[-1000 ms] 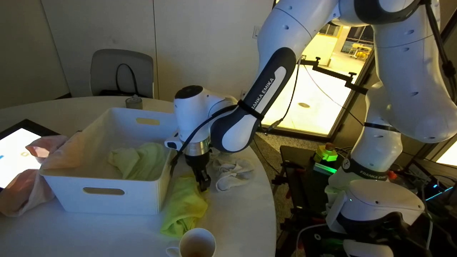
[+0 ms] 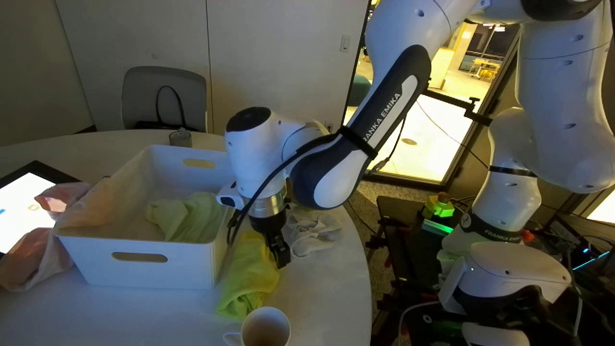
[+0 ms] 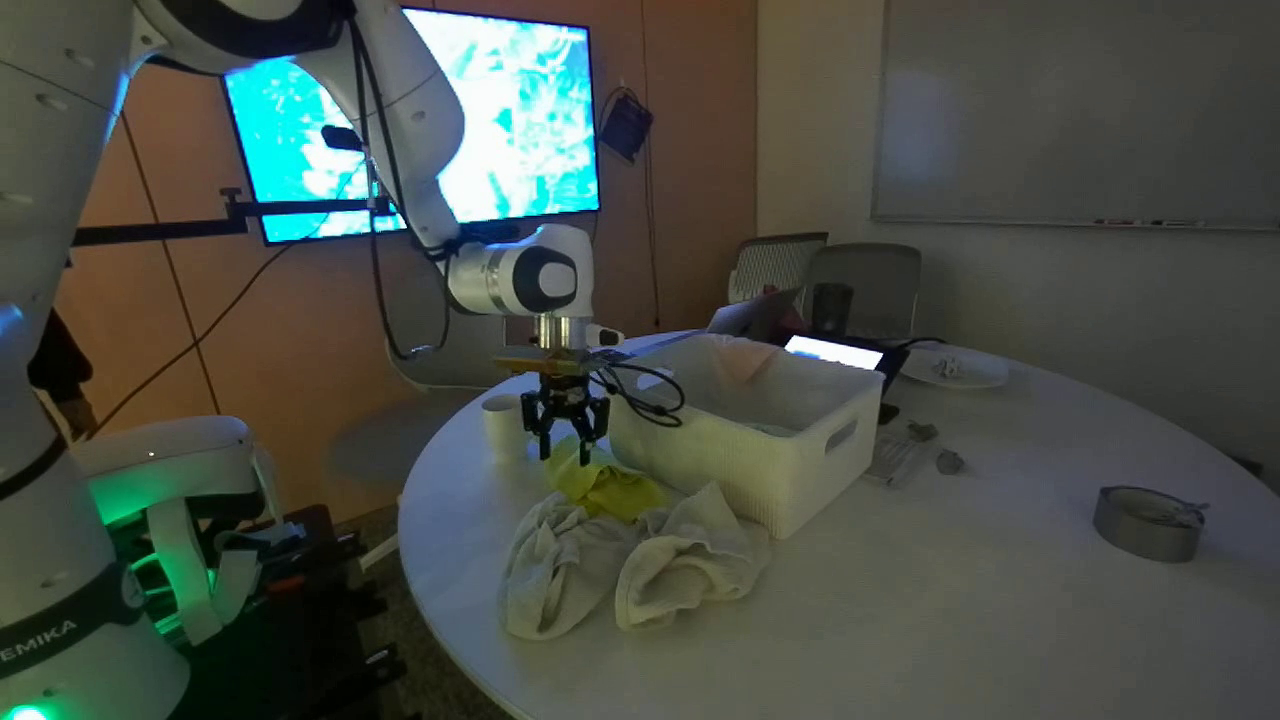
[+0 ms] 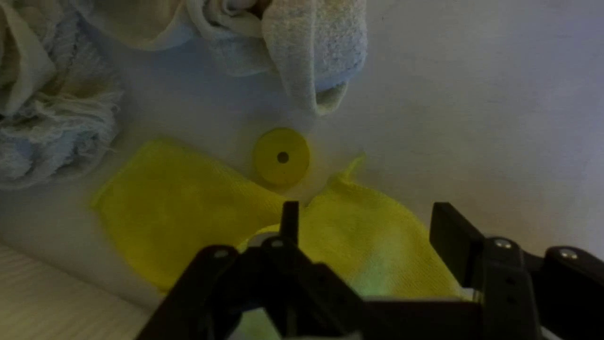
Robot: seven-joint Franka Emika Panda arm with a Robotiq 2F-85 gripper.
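Note:
A crumpled yellow-green cloth point(image 2: 249, 277) lies on the table beside a white bin point(image 2: 141, 258). My gripper is over this cloth with its fingers apart. Between the dark fingertips in the wrist view there is only cloth lying below, nothing held. In exterior view 2 the gripper point(image 3: 565, 456) points straight down above the yellow cloth point(image 3: 606, 486); whether the tips touch it I cannot tell. A paler green cloth point(image 2: 187, 216) rests inside the bin, and a pink cloth point(image 2: 86, 210) hangs over its far-left side.
Greyish-white cloths point(image 3: 690, 564) lie close to the yellow one. A small yellow disc point(image 4: 281, 144) with a dark centre sits by its edge. A white mug point(image 2: 265, 328) stands near the cloth's end. A tape roll point(image 3: 1148, 524) is farther off, with clear table around it.
My gripper has shifted slightly down and to the right in exterior view 1, and the arm has moved with it. The cloths, bin and mug look unmoved.

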